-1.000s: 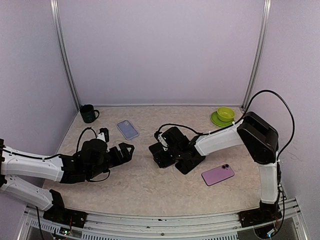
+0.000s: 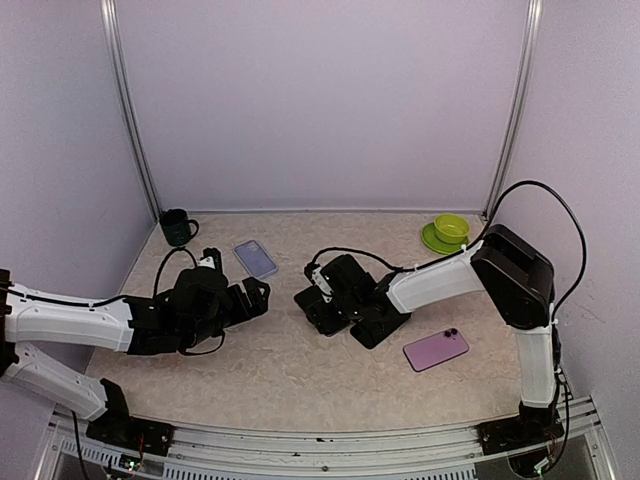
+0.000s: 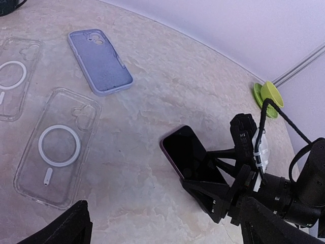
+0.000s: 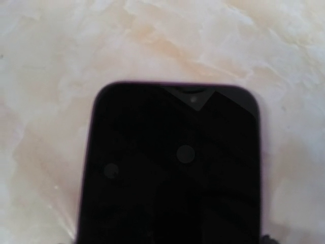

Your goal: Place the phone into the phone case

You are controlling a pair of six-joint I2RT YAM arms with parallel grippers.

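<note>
A dark-screened phone with a purple edge lies on the table in the middle, filling the lower right wrist view (image 4: 170, 152). My right gripper is down over it, fingers at either long side; in its own view the fingers are nearly hidden. A lavender phone case (image 2: 255, 258) lies at the back left, and two clear cases (image 3: 56, 150) show in the left wrist view. My left gripper (image 2: 250, 300) hangs open left of the phone, empty.
A purple phone (image 2: 435, 349) lies face down at right front. Another dark slab (image 2: 385, 330) is partly under the right arm. A dark mug (image 2: 176, 226) stands back left, a green bowl and plate (image 2: 450, 227) back right. The front middle is clear.
My left gripper has shifted slightly up in the top view. My right gripper has moved slightly left over the phone.
</note>
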